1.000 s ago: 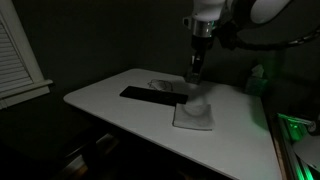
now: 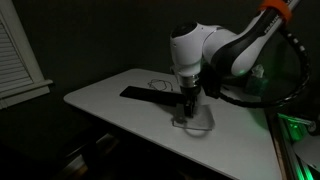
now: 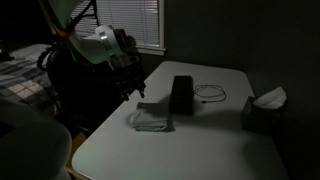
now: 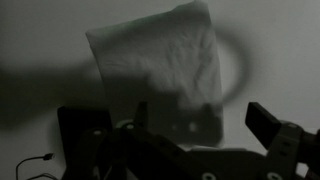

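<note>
A pale folded cloth (image 3: 152, 117) lies flat on the white table (image 3: 215, 150). In the wrist view the cloth (image 4: 160, 55) fills the upper middle, with the arm's shadow across its lower part. My gripper (image 3: 134, 95) hovers above the cloth's edge, fingers apart and nothing between them. Seen from the other side, the gripper (image 2: 190, 103) is above and beside the cloth (image 2: 202, 120). Dark fingers (image 4: 262, 122) stand wide apart in the wrist view, partly over the cloth's lower edge.
Beside the cloth rests a long black box (image 3: 181, 95), and past it a thin dark cable (image 3: 212, 93) lies looped. A dark tissue box (image 3: 262, 119) with white tissue stands at the table's far side. Bare table surrounds the cloth's near side.
The arm has come down toward the cloth, and my gripper now covers part of it in exterior view 1. The cloth, box and cable have stayed put.
</note>
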